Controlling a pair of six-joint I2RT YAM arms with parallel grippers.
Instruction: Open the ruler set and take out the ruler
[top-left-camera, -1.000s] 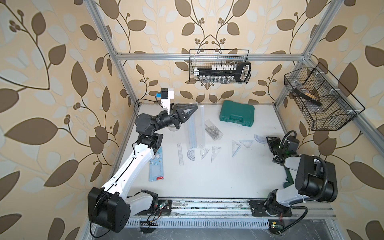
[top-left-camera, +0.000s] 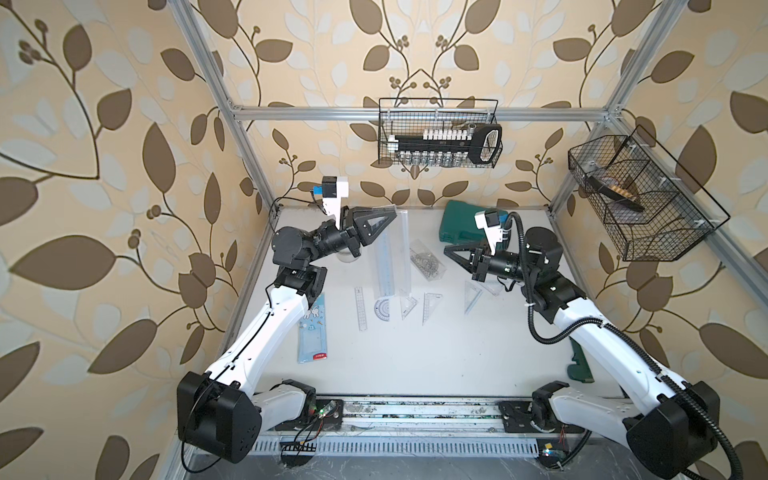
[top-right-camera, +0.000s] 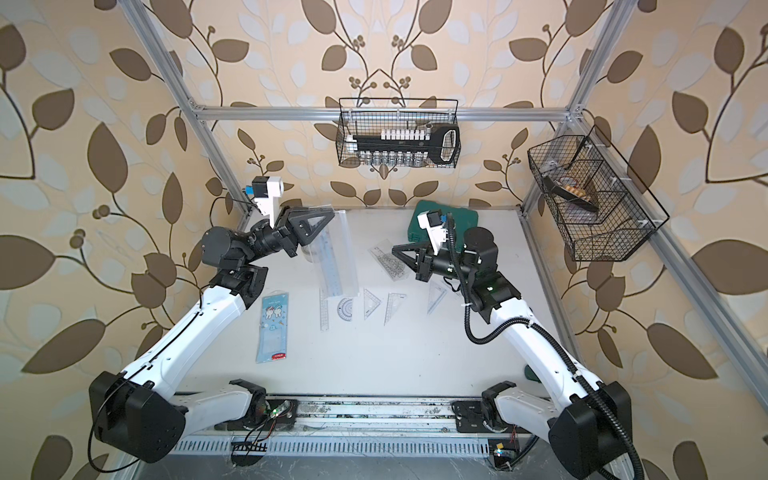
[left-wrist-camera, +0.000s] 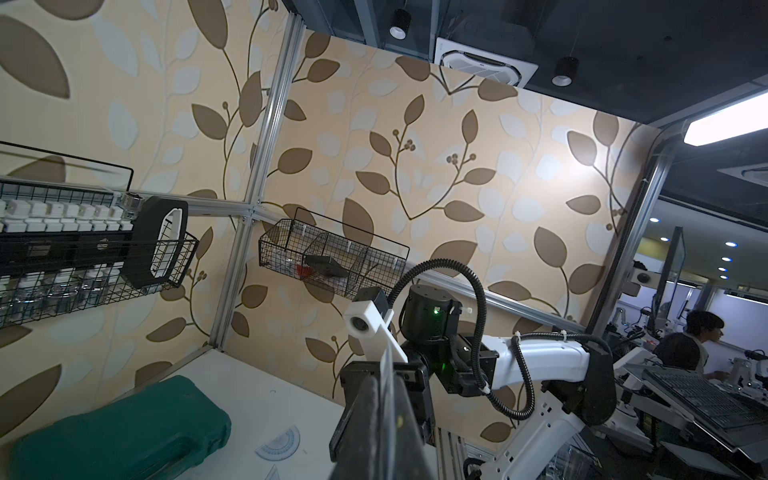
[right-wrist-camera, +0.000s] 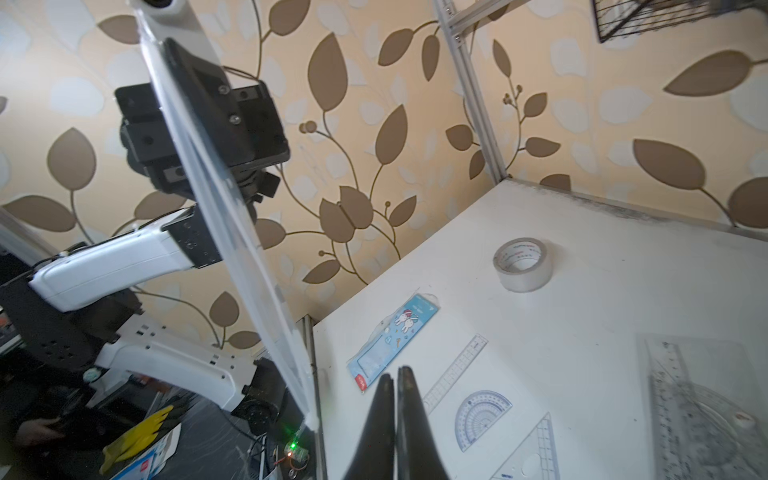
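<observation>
My left gripper (top-left-camera: 393, 210) is raised at the back of the table and shut on the top edge of a long clear pouch, the ruler set (top-left-camera: 393, 260). The pouch hangs down, with a pale bluish ruler (top-right-camera: 329, 265) visible inside. In the right wrist view the ruler set (right-wrist-camera: 232, 232) shows almost edge-on, a narrow translucent strip. To the right of the pouch and apart from it is my right gripper (top-left-camera: 447, 251). Its fingertips (right-wrist-camera: 406, 384) are together, and nothing shows between them.
Beneath lie a small ruler (top-left-camera: 361, 309), a protractor (top-left-camera: 382, 309) and set squares (top-left-camera: 432, 304). A clear bag with a ruler and protractor inside, a green case (top-left-camera: 460, 220), blue packet (top-left-camera: 313, 336) and tape roll (right-wrist-camera: 522, 264) surround them. The front of the table is clear.
My right arm has risen from the right edge of the table and swung left, bringing its gripper near the hanging pouch. My left arm and the pouch look nearly still.
</observation>
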